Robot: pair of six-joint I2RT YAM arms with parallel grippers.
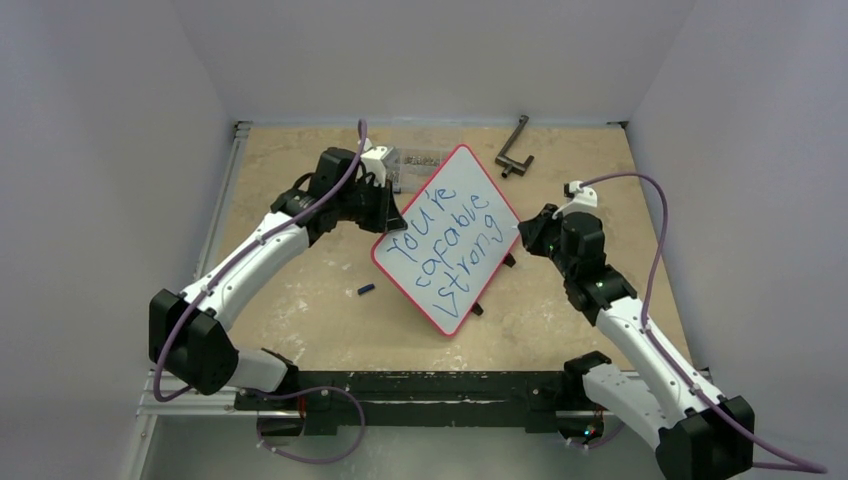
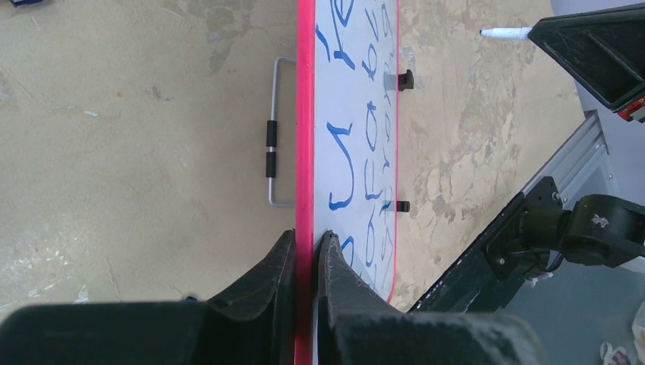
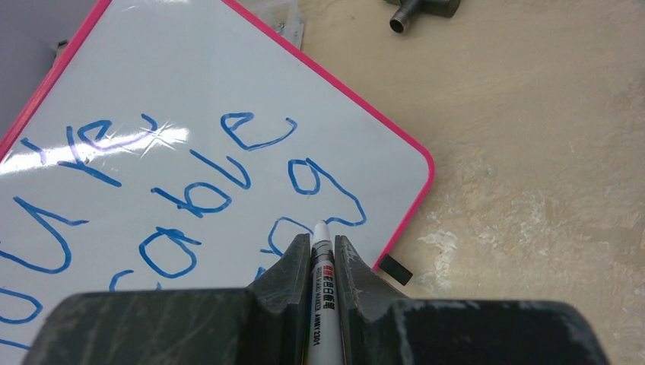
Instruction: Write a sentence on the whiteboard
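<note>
The whiteboard point(image 1: 420, 280) with a red rim carries blue handwriting reading "You're capable strong" in the top view. My left gripper point(image 1: 393, 222) is shut on its upper-left edge, the rim running between the fingers in the left wrist view. My right gripper point(image 1: 530, 228) is shut on a white marker point(image 3: 325, 304), tip forward, just off the board's right corner near the letter "g". In the left wrist view the marker point(image 2: 502, 33) stands apart from the board's face.
A dark angled metal tool point(image 1: 515, 160) lies at the back right, a clear container point(image 1: 420, 160) behind the board. A blue cap-like piece point(image 1: 366, 289) lies left of the board. The front right of the table is clear.
</note>
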